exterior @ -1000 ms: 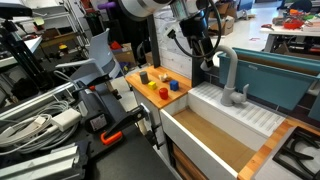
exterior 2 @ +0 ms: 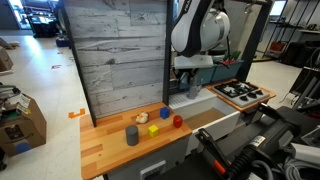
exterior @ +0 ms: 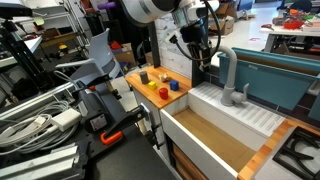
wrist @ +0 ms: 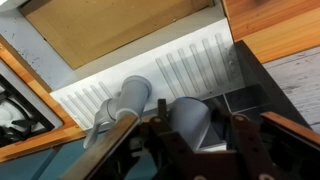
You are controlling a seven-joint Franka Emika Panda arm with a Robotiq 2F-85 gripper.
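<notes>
My gripper is shut on a smooth pale grey object (wrist: 190, 116), seen between the dark fingers at the bottom of the wrist view. Only its rounded top shows, so I cannot tell what it is. Past it, the grey faucet (wrist: 131, 97) rises from the white ribbed drainboard (wrist: 190, 66). In exterior view 1, the gripper hangs above the counter behind the sink, close to the tall faucet (exterior: 230, 75). The open sink basin (exterior: 210, 132) has a bare tan bottom and white walls.
On the wooden counter left of the sink stand a red cup (exterior: 164, 94), a blue block (exterior: 174, 85), a yellow block (exterior: 154, 86) and a dark grey cup (exterior: 144, 77). A black stove (exterior: 298, 150) lies at the right. Behind the faucet runs a blue-green panel (exterior: 270, 80).
The arm has shifted only slightly near the faucet. The cups, blocks and sink stay where they were.
</notes>
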